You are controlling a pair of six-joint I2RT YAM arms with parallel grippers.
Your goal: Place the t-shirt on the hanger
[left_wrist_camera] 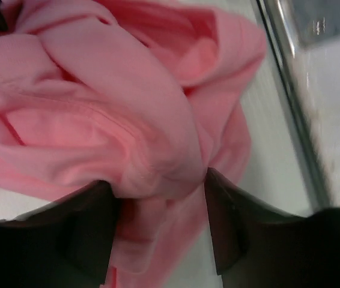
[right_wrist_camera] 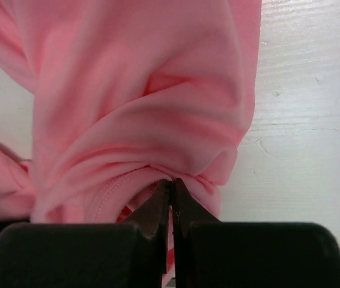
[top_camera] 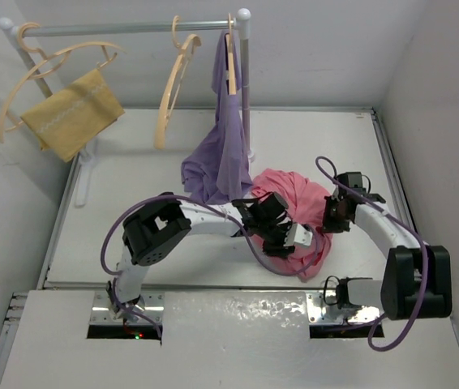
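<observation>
A crumpled pink t-shirt [top_camera: 294,194] lies on the right half of the table. My right gripper is shut on a fold of it, with cloth pinched at the fingertips. Over the shirt's near part, my left gripper has its fingers [left_wrist_camera: 89,225] apart on either side of a bunched fold [left_wrist_camera: 158,162]; whether they press on it cannot be told. Part of the shirt is hidden under the left arm in the top view. An empty wooden hanger [top_camera: 165,105] hangs tilted from the middle of the rail.
The metal rail [top_camera: 132,28] crosses the back left. On other hangers hang a yellow cloth [top_camera: 75,113] and a purple garment [top_camera: 223,154], whose lower end reaches the table close to my left arm. Bare table [top_camera: 144,138] shows at left and behind the shirt.
</observation>
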